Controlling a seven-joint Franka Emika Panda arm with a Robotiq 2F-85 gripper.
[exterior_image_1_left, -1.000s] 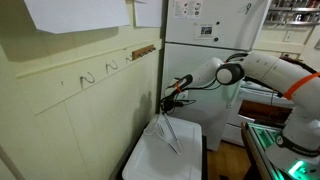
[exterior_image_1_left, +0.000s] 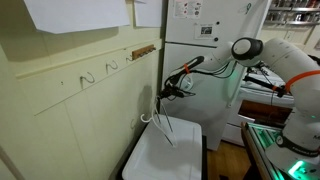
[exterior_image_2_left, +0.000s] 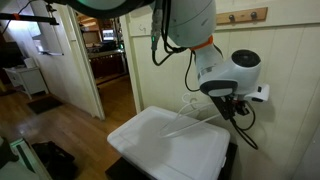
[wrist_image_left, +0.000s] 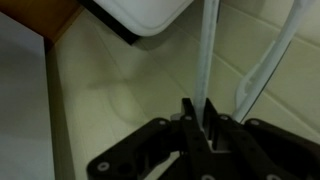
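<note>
A white clothes hanger (wrist_image_left: 208, 55) runs down between the fingertips in the wrist view, with my gripper shut on one of its bars. Another white bar of it slants off to the right. In exterior view 1 the hanger (exterior_image_1_left: 163, 133) hangs tilted above the white box top, close to the wall. Exterior view 2 shows the hanger (exterior_image_2_left: 184, 126) sticking out from the gripper over the far part of the box. Small size and dim light hide the exact grip in both exterior views.
A wooden rail (exterior_image_1_left: 143, 52) and separate hooks (exterior_image_1_left: 86, 78) are fixed to the pale wall above the box. The white box (exterior_image_1_left: 160, 160) fills the space below, its top clear. A white fridge (exterior_image_1_left: 200, 60) stands behind the arm.
The arm has swung, its elbow now higher and farther right. The hanger has shifted slightly left and up, toward the wall, still with the gripper.
</note>
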